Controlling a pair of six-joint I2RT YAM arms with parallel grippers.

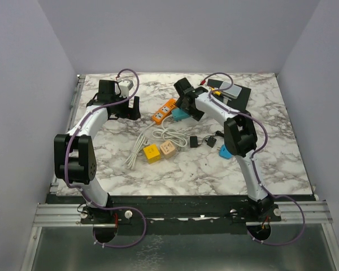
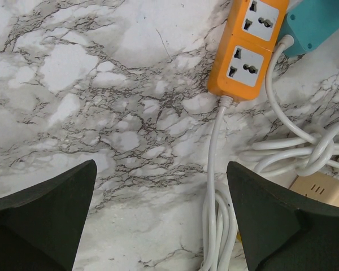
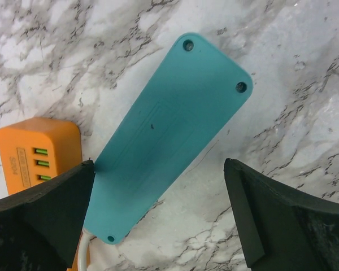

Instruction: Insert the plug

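Observation:
An orange power strip (image 1: 164, 111) with white socket faces lies in the back middle, its white cable trailing forward. Beside its right side is a teal strip (image 3: 175, 121), flat on the table with its own white cable. My right gripper (image 1: 187, 106) is open above the teal strip, which shows between its fingers without a visible grip; one finger (image 3: 73, 189) hides part of the orange strip's end. To the left, my left gripper hangs open over marble and the orange strip's white cable, with nothing held. A blue plug (image 1: 225, 152) lies at the right, partly covered by the right arm.
A yellow cube (image 1: 152, 153) and a beige cube (image 1: 168, 148) sit in front of the coiled white cable (image 1: 170, 135). Black adapters (image 1: 194, 141) lie right of them. A black mat (image 1: 242, 96) is at the back right. The front table area is clear.

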